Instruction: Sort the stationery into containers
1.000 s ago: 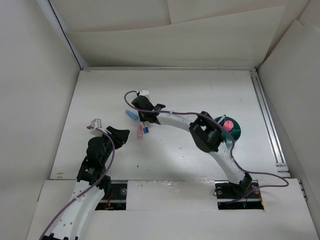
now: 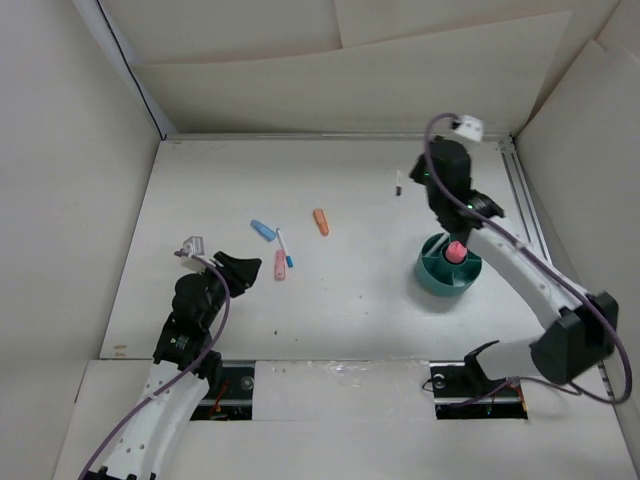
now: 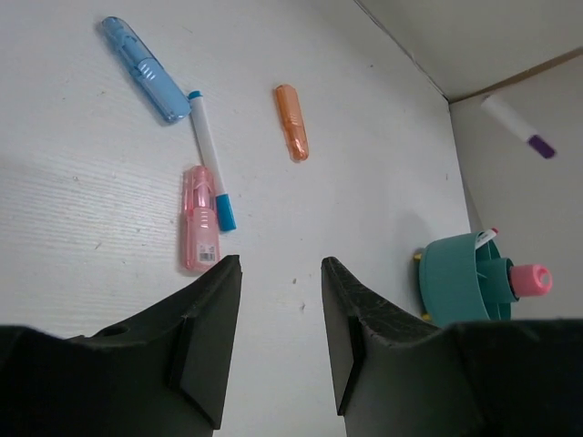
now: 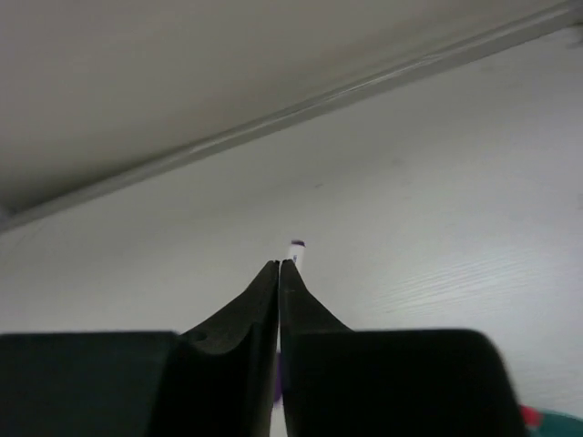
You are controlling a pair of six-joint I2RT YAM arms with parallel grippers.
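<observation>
My right gripper (image 2: 420, 168) is empty, held aloft at back right, with a white marker with a purple end (image 4: 296, 254) loose in the air beyond its fingertips; the right wrist view is blurred. Below it stands a teal divided container (image 2: 440, 272) holding a pink item (image 2: 456, 251) and one pen. On the table lie a blue highlighter (image 2: 262, 229), a white marker with blue cap (image 2: 284, 247), a pink highlighter (image 2: 280, 265) and an orange item (image 2: 321, 222). My left gripper hangs open at front left with nothing between its fingers, facing these items.
Pale walls border the table (image 2: 220, 180) at the back and sides. The middle and back of the table are largely clear.
My right arm has swept from the middle-left items to above the container at back right, carrying the purple-ended marker. The left arm has not moved.
</observation>
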